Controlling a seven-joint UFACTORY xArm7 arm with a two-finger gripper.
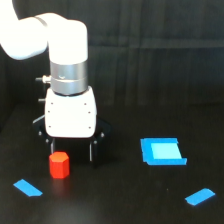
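A white arm hangs from the upper left, its gripper (70,150) low over the black table, with two dark fingers spread apart. A red block (59,166) stands on the table at the lower left, at the left finger; whether the finger touches it I cannot tell. A light square (164,151) framed in blue tape lies to the right.
Blue tape strips lie at the front left (27,188) and front right (200,196). The middle of the table (130,190) is clear, with a dark backdrop behind.
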